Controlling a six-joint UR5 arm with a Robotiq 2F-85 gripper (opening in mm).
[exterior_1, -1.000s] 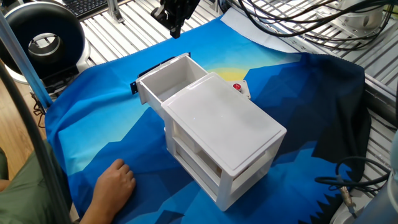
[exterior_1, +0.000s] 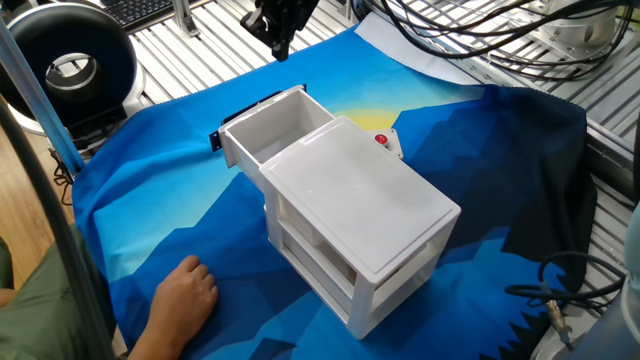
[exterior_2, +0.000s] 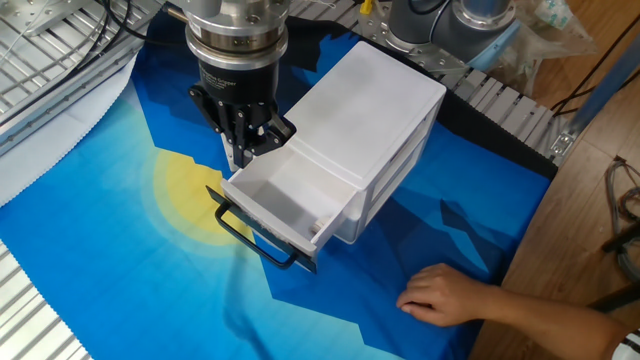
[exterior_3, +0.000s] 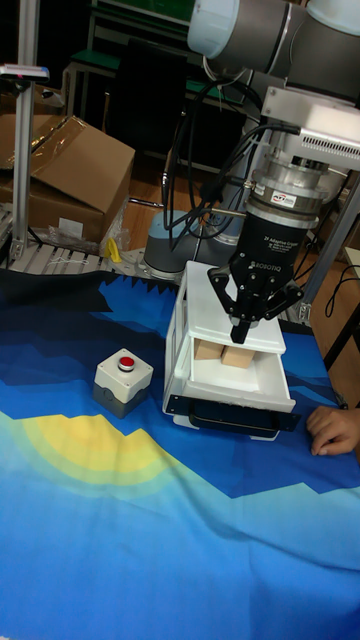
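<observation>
A white cabinet (exterior_1: 360, 195) stands on the blue cloth with its upper drawer (exterior_2: 285, 195) pulled out. The drawer has a black front with a black bar handle (exterior_2: 250, 236). Light wooden blocks (exterior_3: 239, 354) show toward the back of the drawer opening in exterior view 3; their full shape is hidden. Above the drawer hangs my black gripper (exterior_3: 243, 329), pointing down, its fingers together and nothing visible between them. It appears clear of the drawer and handle. In exterior view 1 only its lower part shows, at the top edge.
A grey box with a red button (exterior_3: 126, 364) sits beside the cabinet. A person's hand (exterior_2: 440, 296) rests on the cloth at the cabinet's other side. Open cloth (exterior_3: 128, 533) lies in front of the drawer.
</observation>
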